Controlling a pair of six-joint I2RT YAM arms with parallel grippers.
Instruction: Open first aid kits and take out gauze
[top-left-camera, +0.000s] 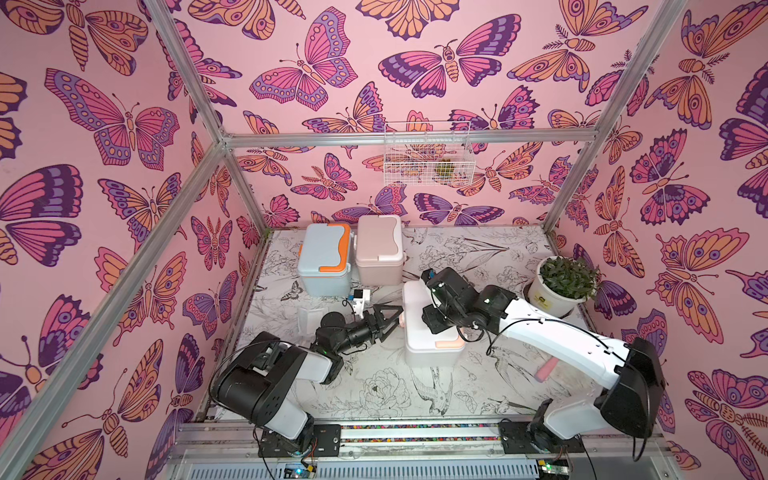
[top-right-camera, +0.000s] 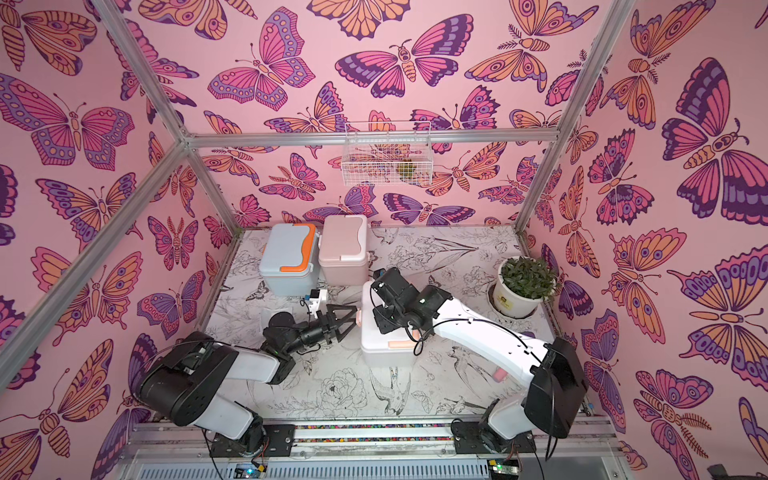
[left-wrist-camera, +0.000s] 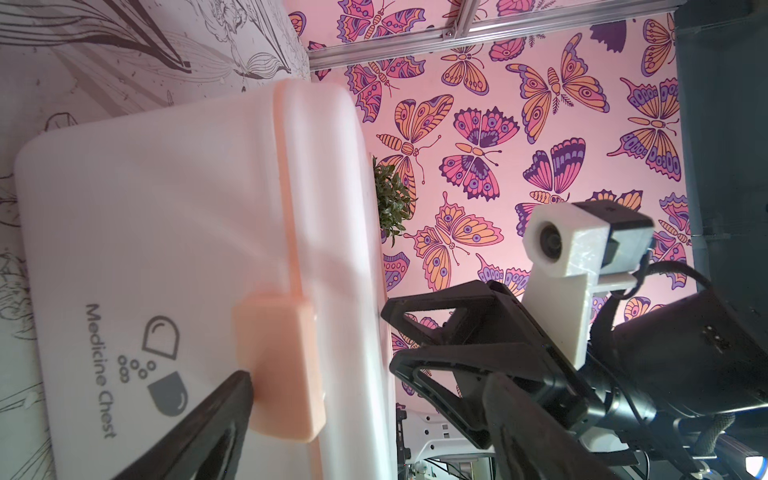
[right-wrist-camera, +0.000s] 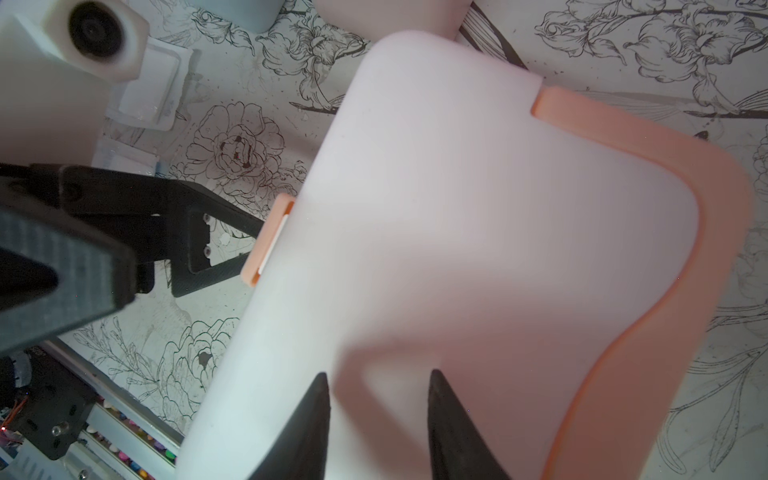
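Note:
A white first aid kit (top-left-camera: 432, 356) with a closed lid and peach handle stands at mid-table; "Medicine Chest" is printed on its side (left-wrist-camera: 120, 240). My left gripper (top-left-camera: 393, 318) is open beside the kit's peach front latch (left-wrist-camera: 280, 368), nothing between its fingers. My right gripper hangs over the lid (right-wrist-camera: 448, 208); its fingertips are dark blurs at the bottom of the right wrist view, and what they grip is hidden. A blue kit (top-left-camera: 320, 264) and a pink kit (top-left-camera: 376, 264) stand closed behind.
A potted plant (top-left-camera: 560, 292) sits at the right. Small pale packs (right-wrist-camera: 144, 92) lie left of the white kit. A wire basket (top-left-camera: 428, 164) hangs on the back wall. The front left of the table is fairly clear.

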